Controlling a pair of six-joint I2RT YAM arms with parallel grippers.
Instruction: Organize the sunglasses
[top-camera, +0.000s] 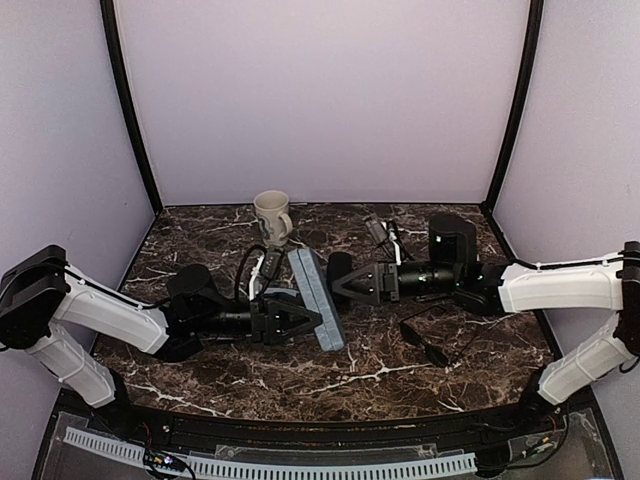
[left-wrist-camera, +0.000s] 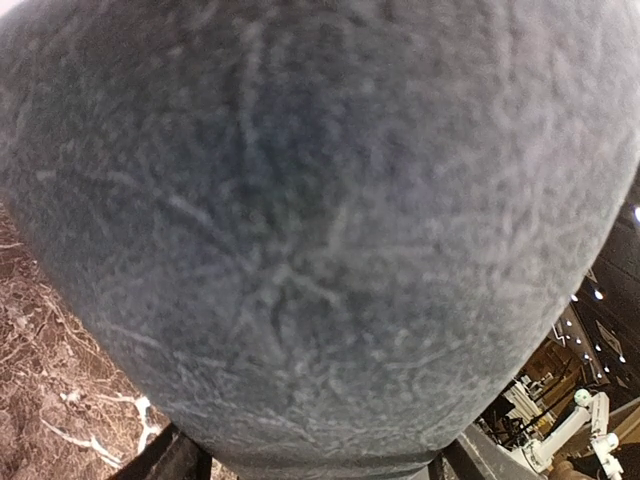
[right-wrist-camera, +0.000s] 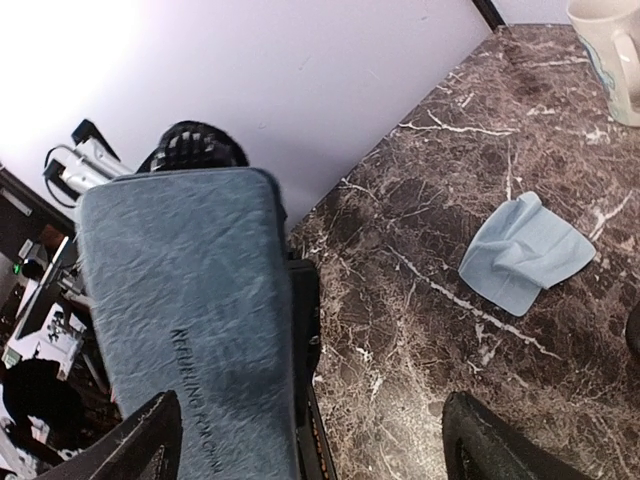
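Observation:
A blue-grey glasses case (top-camera: 318, 298) is held up in my left gripper (top-camera: 285, 318), which is shut on it; the case fills most of the left wrist view. My right gripper (top-camera: 375, 283) is just right of the case, its fingers apart with nothing clearly between them; in the right wrist view the case (right-wrist-camera: 190, 300) stands beyond its left finger. Dark sunglasses (top-camera: 425, 345) lie on the marble table below the right arm.
A mug (top-camera: 273, 216) stands at the back of the table (top-camera: 200, 390). A folded light-blue cloth (right-wrist-camera: 525, 250) lies on the marble in the right wrist view. The table's front is clear.

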